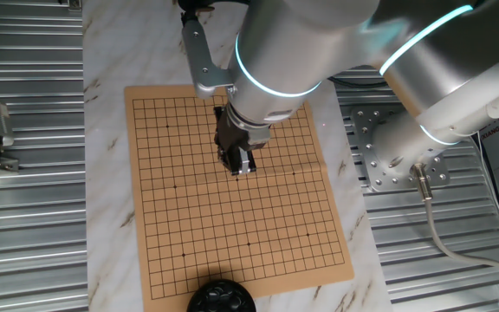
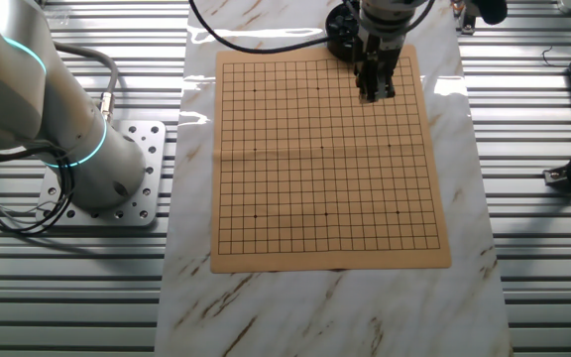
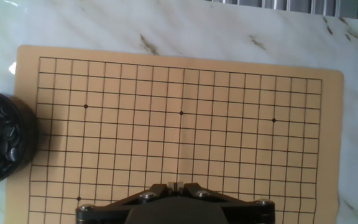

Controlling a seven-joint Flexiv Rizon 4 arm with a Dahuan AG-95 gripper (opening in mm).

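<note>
My gripper (image 1: 243, 166) hangs above the board with its tips pointing down. In the wrist view its two fingertips (image 3: 191, 188) meet at the bottom centre, and no piece shows between them. The tan grid board (image 1: 193, 234) lies flat on the marble table, its grid bare where I can see it. A round black bowl (image 3: 27, 134) stands at one edge of the board, overlapping its margin in the wrist view. Glossy black stones (image 3: 4, 132) fill it. From exterior view 2, the arm partly covers the bowl (image 2: 339, 38).
Marble tabletop (image 1: 111, 173) borders the board and is clear beside it. The arm's base plate (image 1: 366, 147) sits on the ribbed metal surface past the table's edge. A cable (image 2: 256, 48) crosses near the bowl in exterior view 2.
</note>
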